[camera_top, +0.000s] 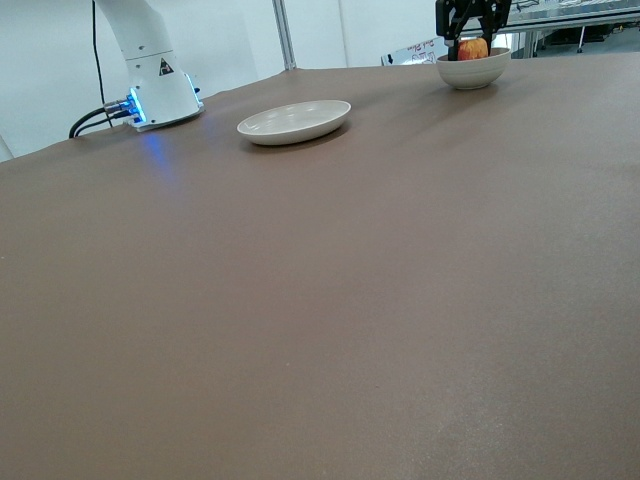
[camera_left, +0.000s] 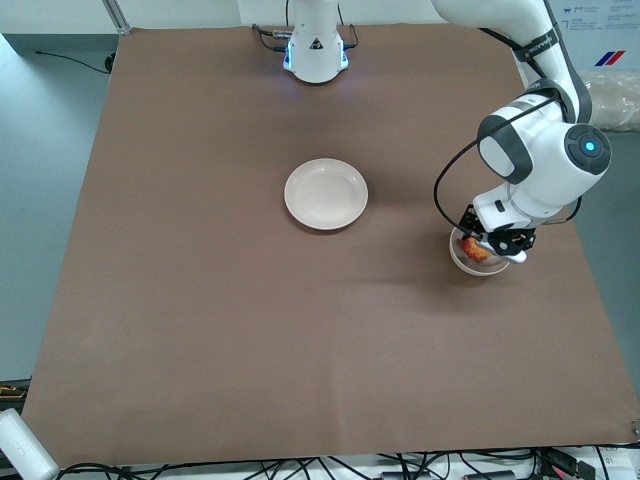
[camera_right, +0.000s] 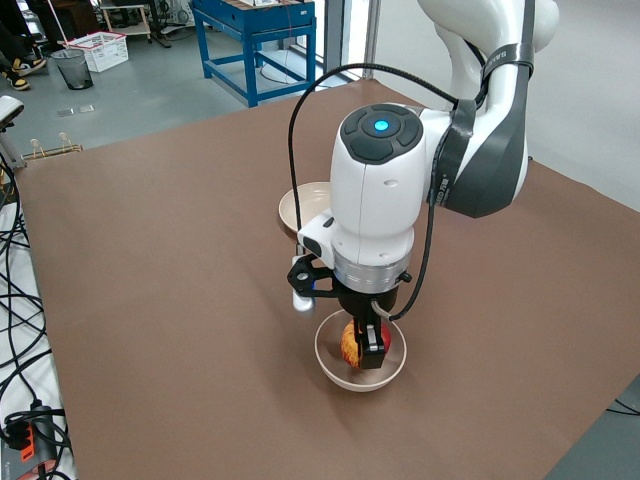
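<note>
A white bowl (camera_left: 483, 268) (camera_top: 473, 72) (camera_right: 360, 378) holds a red-yellow apple (camera_left: 474, 249) (camera_top: 472, 48) (camera_right: 349, 345). My gripper (camera_top: 470, 45) is lowered into the bowl around the apple, its black fingers on either side in the top view; whether they press on it I cannot tell. In the right view the arm hides part of the gripper and apple. A white plate (camera_left: 326, 194) (camera_top: 294, 122) lies apart from the bowl, toward the table's middle; in the right view the arm partly covers it.
The brown tabletop (camera_left: 300, 350) is clear around plate and bowl. My own white base (camera_left: 315, 50) stands at the far edge. Cables (camera_right: 15, 300) run along the outer edge.
</note>
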